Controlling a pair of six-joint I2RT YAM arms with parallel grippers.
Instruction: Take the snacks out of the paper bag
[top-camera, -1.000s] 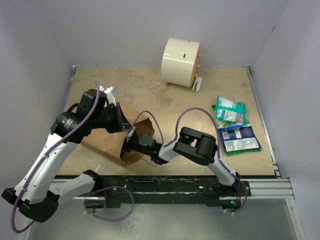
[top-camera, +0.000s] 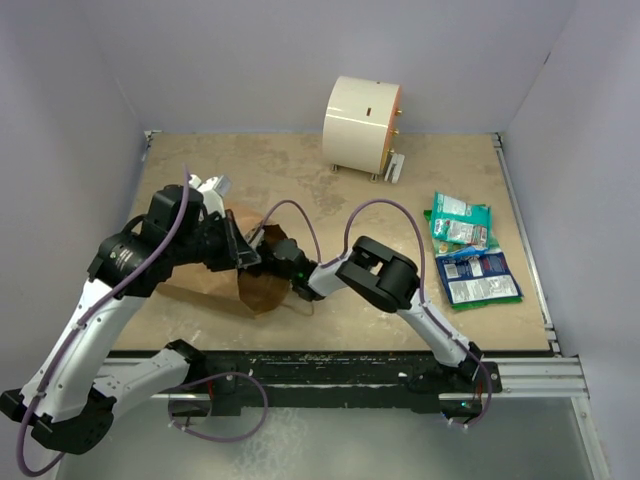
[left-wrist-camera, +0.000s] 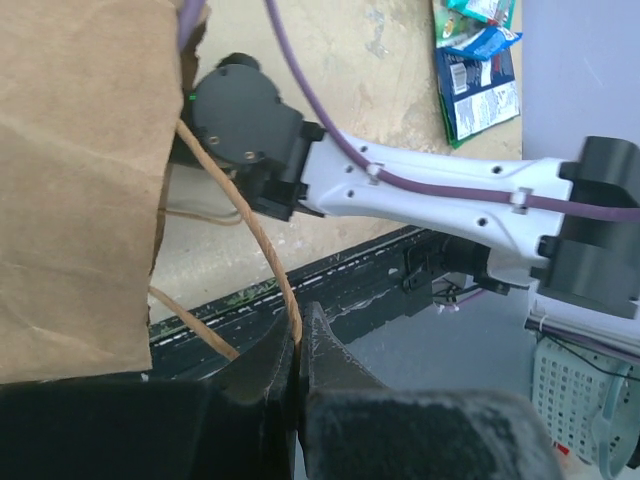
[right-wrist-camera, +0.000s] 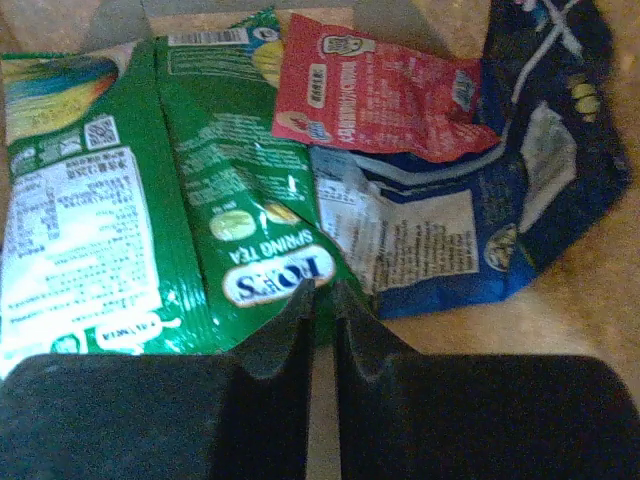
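Observation:
The brown paper bag (top-camera: 200, 285) lies at the left; my left gripper is shut over it with the thin rope handle running between its fingertips. My right gripper is inside the bag, its fingertips close together at a green tea packet (right-wrist-camera: 90, 240); whether they grip it is unclear. Beside that packet lie a red packet (right-wrist-camera: 380, 90) and a blue one (right-wrist-camera: 430, 250). In the top view the right gripper is hidden by the bag and left arm.
A pile of snack packets (top-camera: 478, 280) lies at the right of the board. A white drum (top-camera: 355, 125) stands at the back. The middle of the board is mostly clear.
The right arm has moved left, deeper into the bag, since a second ago. The left arm has shifted slightly, and the bag's opening has changed shape.

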